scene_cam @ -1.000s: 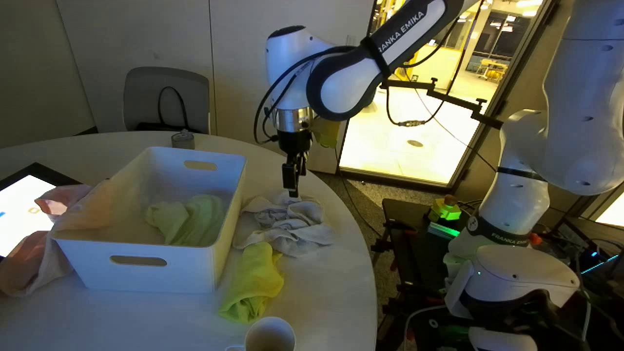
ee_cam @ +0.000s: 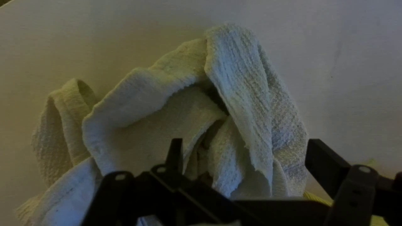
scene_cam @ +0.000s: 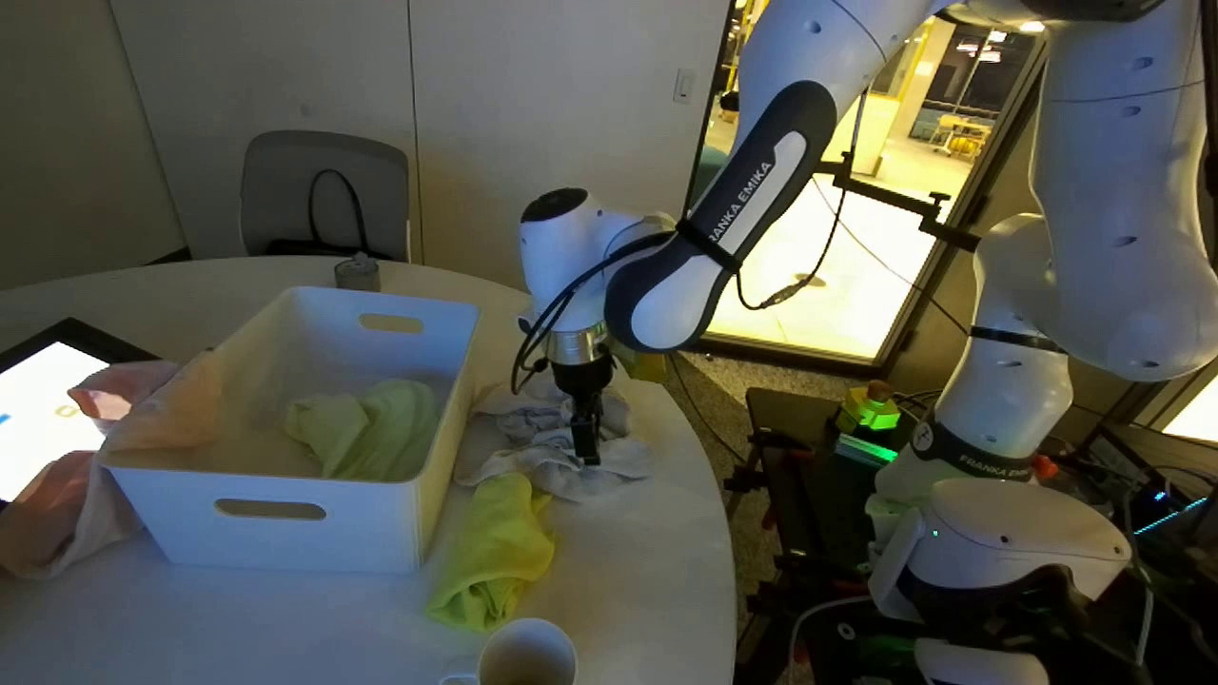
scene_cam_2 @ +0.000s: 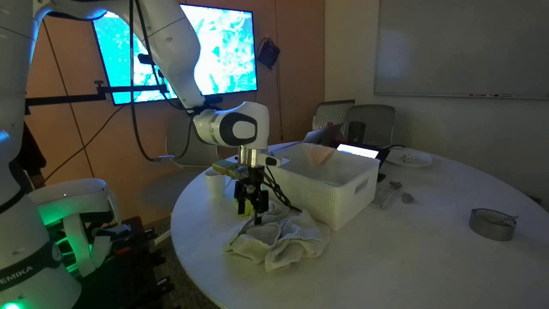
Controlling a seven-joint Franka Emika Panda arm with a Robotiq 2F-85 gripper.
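Observation:
A crumpled grey-white cloth (scene_cam: 605,466) lies on the table to the right of the white bin in exterior view 1. My gripper (scene_cam: 585,449) is down at this cloth, pointing straight downward. In the wrist view the fingers stand wide apart, with folds of the cloth (ee_cam: 241,86) below and between the black fingers. Exterior view 2 also has the gripper (scene_cam_2: 251,213) over the far-left part of the cloth (scene_cam_2: 293,239). Whether the fingertips touch the fabric I cannot tell.
The white bin (scene_cam: 308,537) holds a pale green cloth (scene_cam: 394,428), and a pink cloth (scene_cam: 171,411) hangs over its left side. A yellow-green cloth (scene_cam: 502,548) and a white mug (scene_cam: 527,656) are nearer the front. A tape roll (scene_cam_2: 492,224) stands apart.
The arm has come down from above the grey-white cloth to its level, the gripper staying over the cloth. The cloths and bin have not visibly moved.

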